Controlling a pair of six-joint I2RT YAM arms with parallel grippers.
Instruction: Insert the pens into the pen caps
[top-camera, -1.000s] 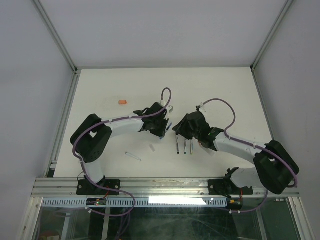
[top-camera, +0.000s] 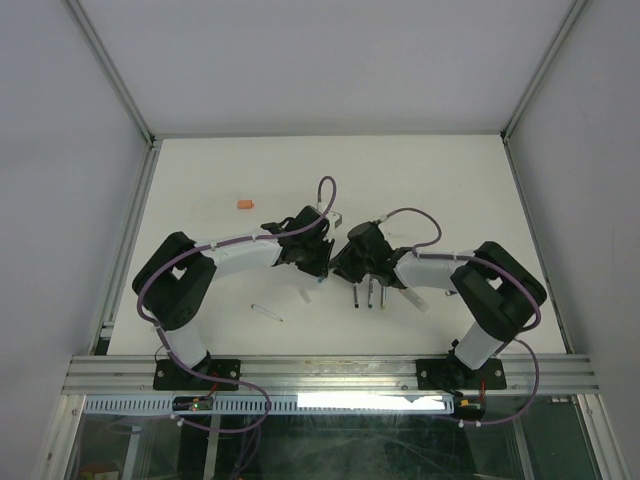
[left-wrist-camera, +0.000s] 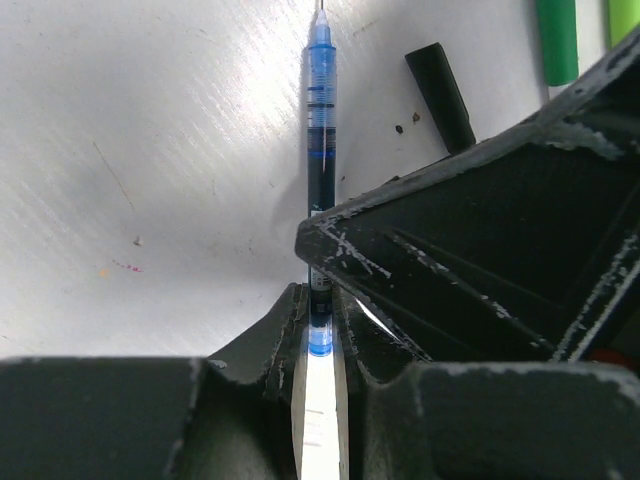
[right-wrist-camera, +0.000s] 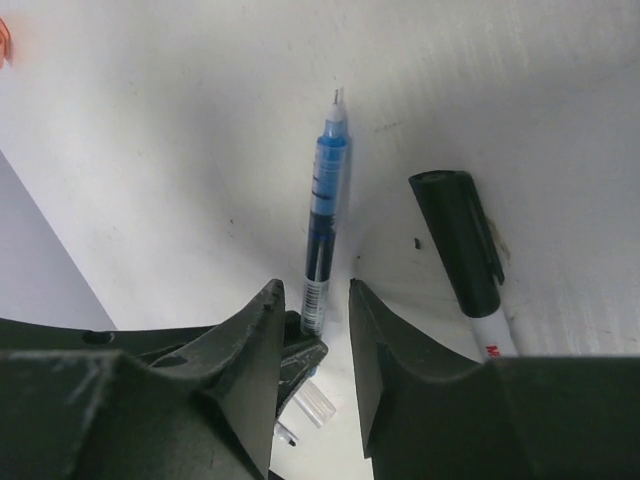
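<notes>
A blue, uncapped pen (left-wrist-camera: 321, 125) is pinched near its rear end by my left gripper, its tip pointing away. In the right wrist view the same pen (right-wrist-camera: 322, 200) runs up from between the fingers of my right gripper, which stands part open around its rear part without visibly pressing on it. The two grippers are close together at mid-table, one finger of the right partly covering the pen in the left wrist view. A black-capped marker (right-wrist-camera: 460, 240) lies to the right of the pen. Green caps (left-wrist-camera: 557, 40) show at the upper right of the left wrist view.
Several pens (top-camera: 370, 292) lie side by side just below the right gripper. A pale pen (top-camera: 267, 312) and a small white piece (top-camera: 305, 296) lie toward the front left. An orange block (top-camera: 245, 204) sits farther back; the rear table is clear.
The right arm has moved left, bringing its gripper up close to the left one and the pen. The left gripper has barely shifted, keeping the pen.
</notes>
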